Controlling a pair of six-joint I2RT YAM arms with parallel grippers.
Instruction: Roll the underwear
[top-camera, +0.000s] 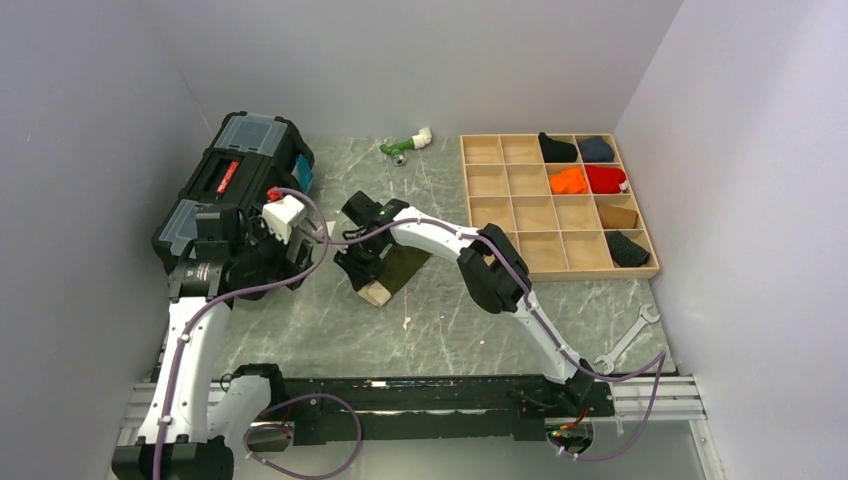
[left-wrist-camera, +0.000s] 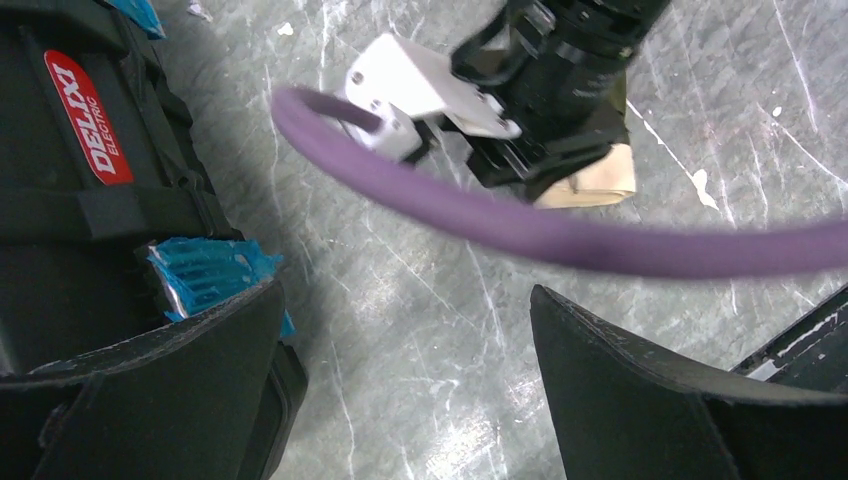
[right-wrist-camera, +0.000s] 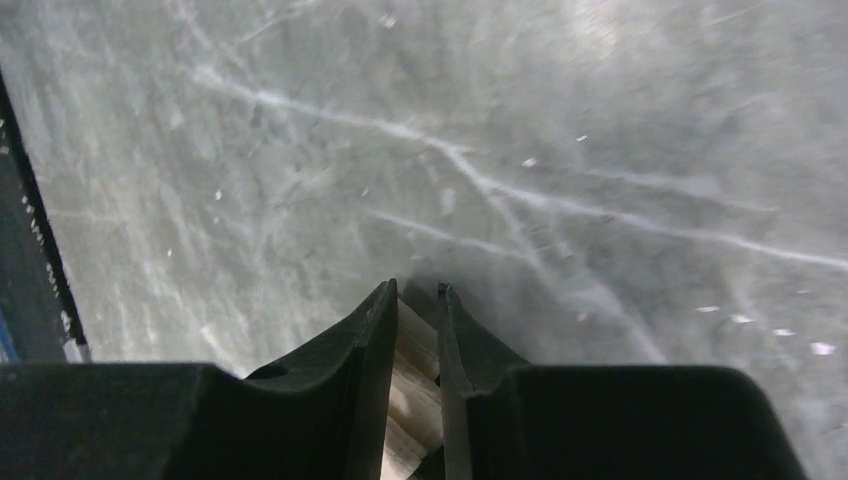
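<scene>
The underwear (top-camera: 405, 264) lies on the grey marbled table as a flat, folded olive-green strip with a cream band at its front end. My right gripper (top-camera: 361, 286) is down at that end, shut on the cream band. In the right wrist view, cream cloth (right-wrist-camera: 418, 405) shows between the close-set fingers. Part of the strip is hidden under the right arm. My left gripper stands open with nothing between its fingers, left of the underwear; the cream band (left-wrist-camera: 600, 182) shows beyond it in the left wrist view.
A black toolbox (top-camera: 232, 165) stands close to the left arm. At the right, a wooden divided box (top-camera: 560, 275) holds several rolled cloths. A wrench (top-camera: 628, 338) lies front right, and a green-and-white object (top-camera: 410, 143) is at the back. Front-centre table is clear.
</scene>
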